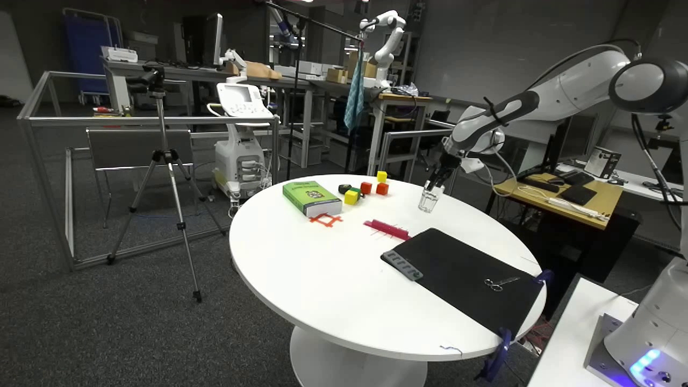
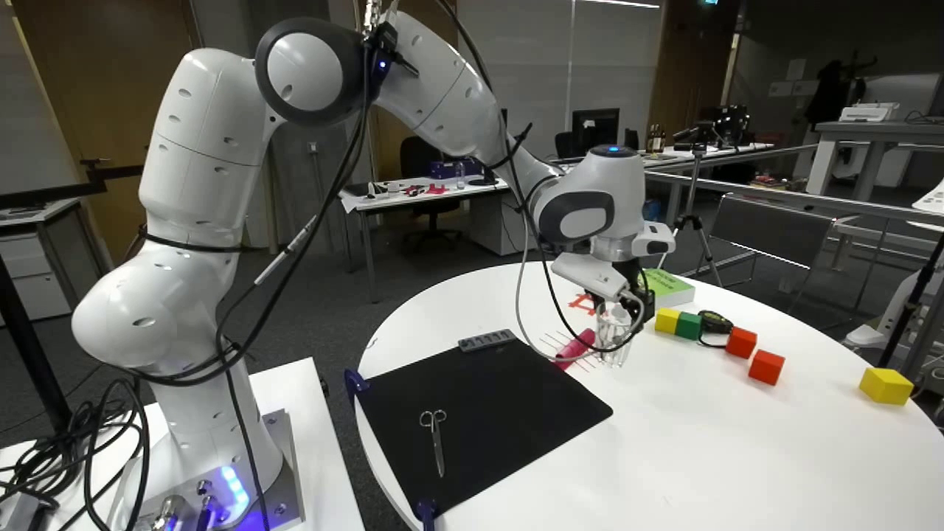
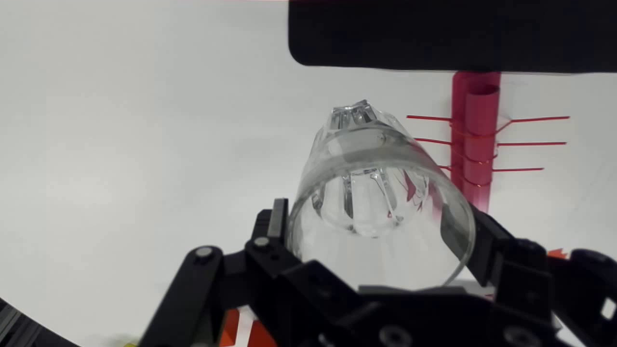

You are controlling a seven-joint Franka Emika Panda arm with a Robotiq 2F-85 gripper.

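A clear glass (image 3: 370,156) is in the wrist view, rim toward the camera and base pointing away. My gripper is open around it, with a black finger (image 3: 272,228) at the left of the rim and the other at its right. Both lie very close to the glass; whether they press on it I cannot tell. In exterior view 1 the glass (image 1: 427,201) leans slightly under my gripper (image 1: 435,184), toward the table's far side. Its contact with the tabletop is unclear. Exterior view 2 shows the glass (image 2: 612,336) partly behind a cable loop.
A pink-red holder with thin rods (image 1: 388,229) lies near the black mat (image 1: 461,271), which carries scissors (image 1: 500,284). Farther along are red cubes (image 2: 766,366), a yellow cube (image 2: 886,386) and a green book (image 1: 312,197). The table's near-left area is clear.
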